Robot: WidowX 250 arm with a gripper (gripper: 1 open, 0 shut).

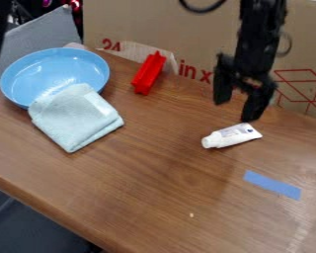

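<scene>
My black gripper point(239, 92) hangs at the top right, blurred, open with nothing visible between its fingers, above and just behind a white tube point(229, 136) lying on the wooden table point(147, 188). A folded pale cloth point(76, 117) lies at the left, a blue bowl point(52, 73) sits behind it, and a red object point(147, 73) lies at the back, near the cardboard.
A printed cardboard panel point(147, 30) lines the back. A blue strip point(272, 185) lies at the lower right. The middle and front of the table are clear.
</scene>
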